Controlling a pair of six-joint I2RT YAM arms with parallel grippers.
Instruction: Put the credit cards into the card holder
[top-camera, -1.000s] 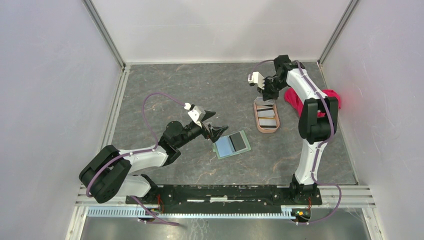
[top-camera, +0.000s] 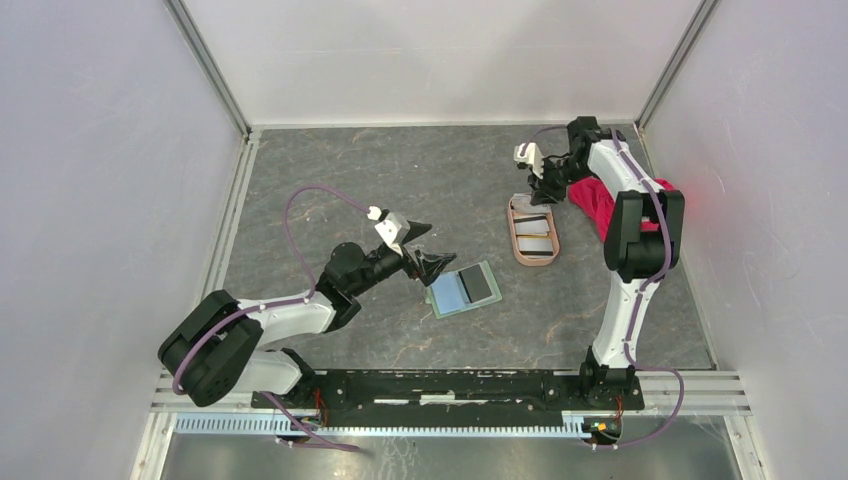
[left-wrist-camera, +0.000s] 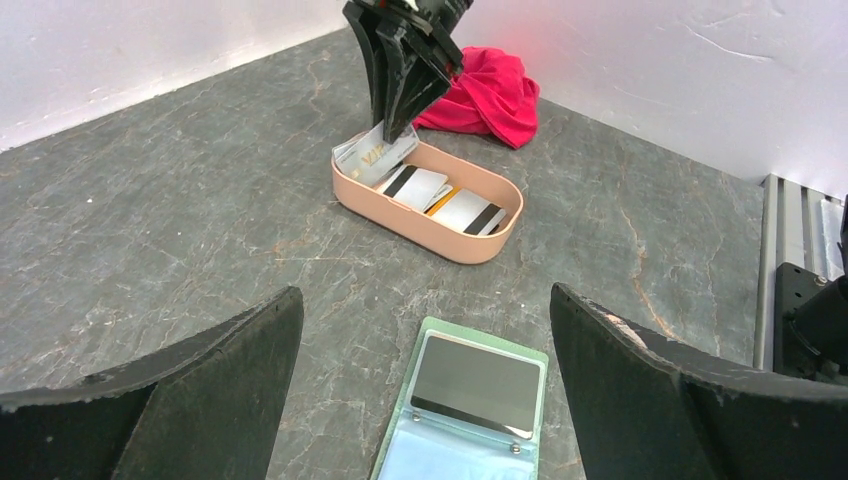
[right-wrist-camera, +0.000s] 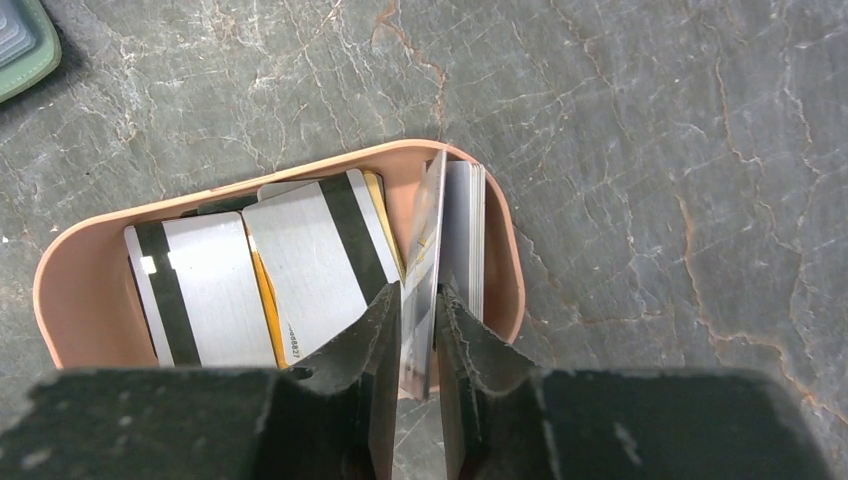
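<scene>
The open card holder (top-camera: 462, 289), green-edged with a pale blue half and a dark half, lies flat on the table. Beyond it, a pinkish tray (right-wrist-camera: 100, 232) contains several credit cards (right-wrist-camera: 312, 262), white with dark stripes. One card (right-wrist-camera: 424, 250) leans upright near the tray's far end, beside a stack of cards (right-wrist-camera: 466, 225). My right gripper is open by a narrow gap, its fingers on either side of the leaning card's edge; contact is unclear. Wide open and empty, my left gripper (top-camera: 440, 244) hovers above the table beside the card holder.
A crumpled red cloth (top-camera: 592, 205) lies by the right wall, close to the right arm. The table's left and far areas are bare grey surface (top-camera: 350, 170).
My right gripper has shifted right along the tray's far end. The left arm, card holder and tray stay in place.
</scene>
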